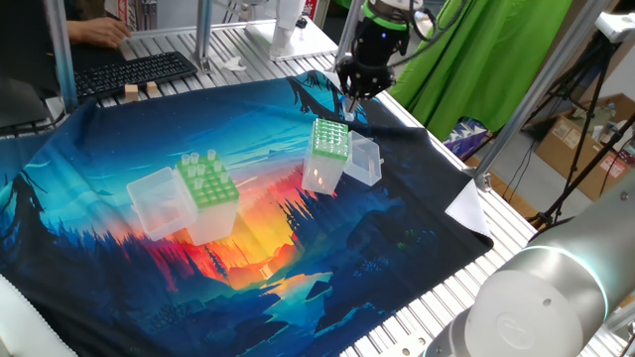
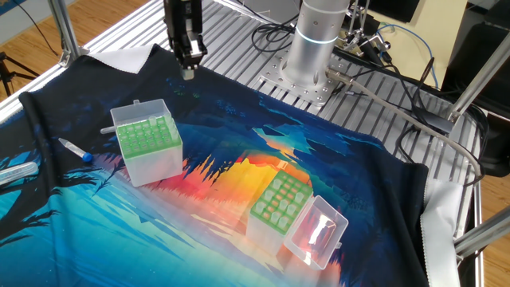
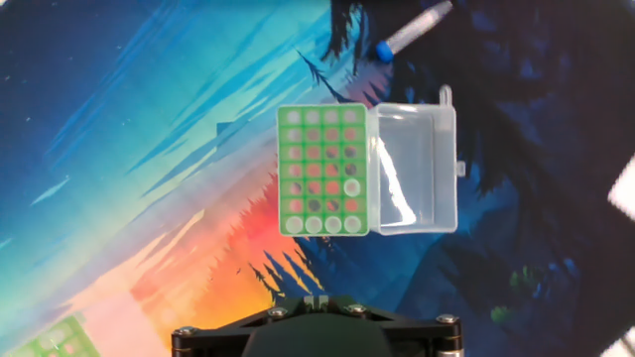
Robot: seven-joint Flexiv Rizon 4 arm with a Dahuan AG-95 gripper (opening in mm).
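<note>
My gripper (image 2: 188, 73) hangs above the dark end of the cloth, pointing down. In the wrist view its fingertips (image 3: 310, 302) are close together, and nothing shows between them. A clear box with a green rack (image 3: 322, 171) lies ahead of the gripper there, its transparent lid (image 3: 415, 169) folded open. A few of its holes hold whitish pieces; many look empty. The second green-topped box (image 1: 206, 198) stands apart, several clear pieces sticking up from its rack and its lid (image 1: 162, 202) open. A clear tube with a blue cap (image 2: 77, 151) lies on the cloth beside the first box.
A printed cloth (image 1: 268, 268) with folds covers the slatted metal table. Bare cloth lies between and around the boxes. A keyboard (image 1: 136, 72) and two small wooden blocks (image 1: 132, 92) are at the far left edge. Metal posts (image 1: 203, 35) stand at the table's borders.
</note>
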